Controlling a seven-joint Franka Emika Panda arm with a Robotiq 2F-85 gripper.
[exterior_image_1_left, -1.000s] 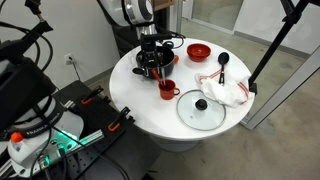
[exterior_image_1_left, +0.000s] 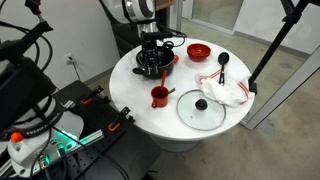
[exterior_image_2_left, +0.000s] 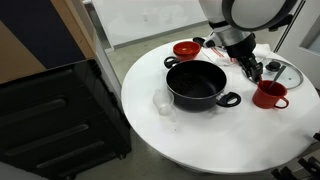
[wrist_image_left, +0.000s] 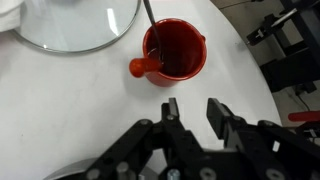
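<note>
A red mug (exterior_image_1_left: 159, 97) (exterior_image_2_left: 267, 95) (wrist_image_left: 180, 48) stands upright on the round white table. A thin utensil (wrist_image_left: 152, 22) leans out of it in the wrist view, and a red utensil's end points to the left there. My gripper (exterior_image_1_left: 154, 73) is beside the mug, between it and the black pot (exterior_image_2_left: 195, 82). A gap shows between its fingers, with nothing in it. The arm hides part of the pot in the first exterior view.
A glass lid (exterior_image_1_left: 201, 110) lies right of the mug, with a white cloth (exterior_image_1_left: 225, 88) and black ladle (exterior_image_1_left: 223, 62) beyond. A red bowl (exterior_image_1_left: 199, 51) sits at the back. A clear cup (exterior_image_2_left: 163, 103) stands by the pot. The table's near part is bare.
The mug has shifted slightly left and toward the near edge in exterior view 1, and its handle no longer points the same way. The red utensil between gripper and mug shows less now.
</note>
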